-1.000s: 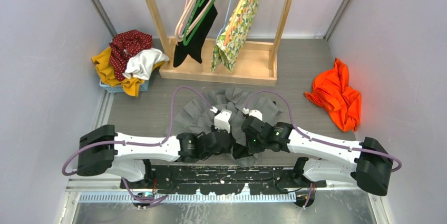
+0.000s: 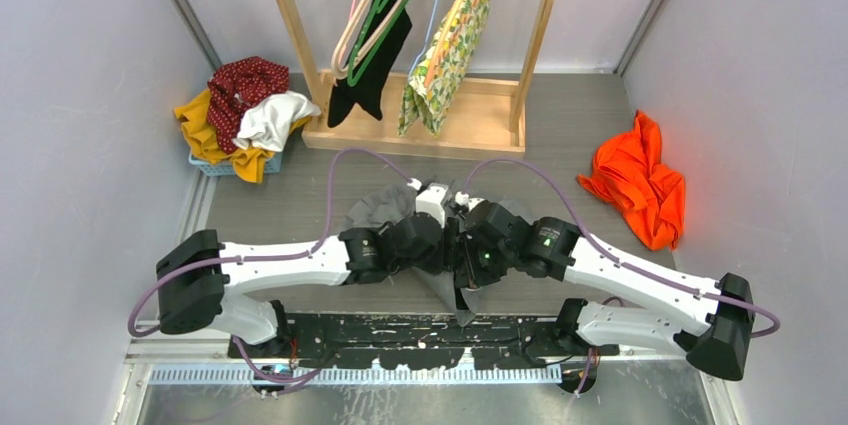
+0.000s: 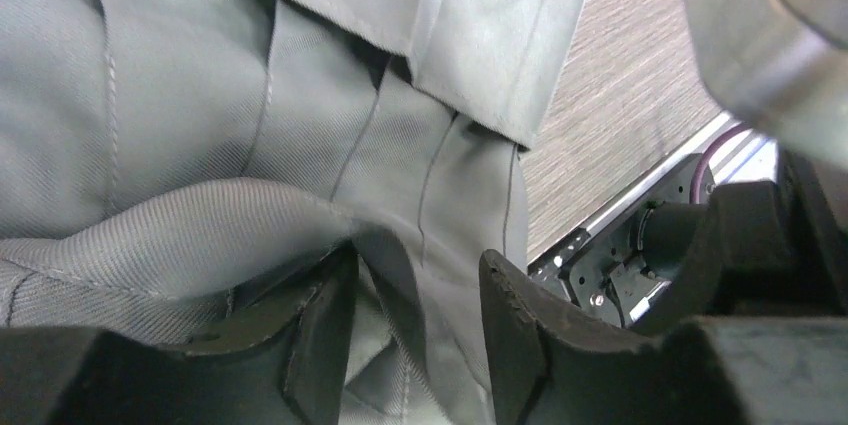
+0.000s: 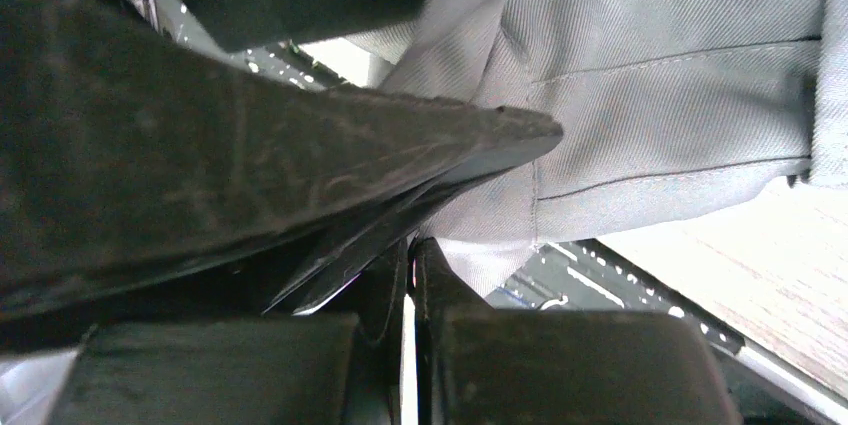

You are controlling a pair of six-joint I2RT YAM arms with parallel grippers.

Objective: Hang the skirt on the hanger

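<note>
The grey pleated skirt [image 2: 375,209] lies bunched on the floor beneath both arms, one end reaching toward the robot's base. In the left wrist view my left gripper is part open, and a raised fold of the skirt [image 3: 170,235] runs between and below its fingers. My right gripper is shut on the skirt [image 4: 660,105], gripping it at an edge; dark arm parts cover much of that view. Several hangers hang from the rack, among them a green hanger [image 2: 357,65] with no garment seen on it.
The wooden rack [image 2: 420,148] stands at the back, holding a black garment [image 2: 372,80] and a patterned garment [image 2: 450,60]. A blue basket [image 2: 205,166] of clothes sits at left, an orange cloth [image 2: 640,183] at right. My hands are very close together.
My left hand has moved right and slightly away from the base, up against the right hand. The right gripper has shifted only a little. Less of the skirt's middle shows between the arms.
</note>
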